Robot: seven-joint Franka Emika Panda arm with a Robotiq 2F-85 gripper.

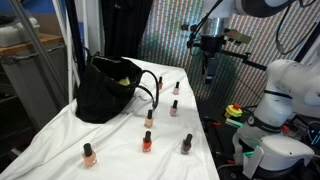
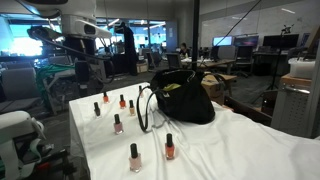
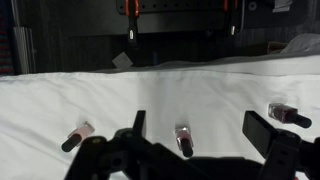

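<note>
Several small nail-polish-like bottles with dark caps stand apart on a white cloth. In exterior view 1 they include an orange-pink bottle (image 1: 88,156) at the near left, a red bottle (image 1: 146,145) and a dark bottle (image 1: 186,146). A black bag (image 1: 104,92), its top open, rests behind them with its strap looping over the cloth. High over the right edge hangs my gripper, its fingers wide apart in the wrist view and holding nothing. Below, between those fingers, shows a pink bottle (image 3: 183,137); another bottle (image 3: 84,131) lies left and a third (image 3: 282,111) right.
Beyond the cloth's edge, a dark robot base area (image 3: 190,45) shows in the wrist view. In exterior view 2, much of the white cloth (image 2: 235,145) right of the bottles is bare. The bag (image 2: 190,100) is the tallest thing on it.
</note>
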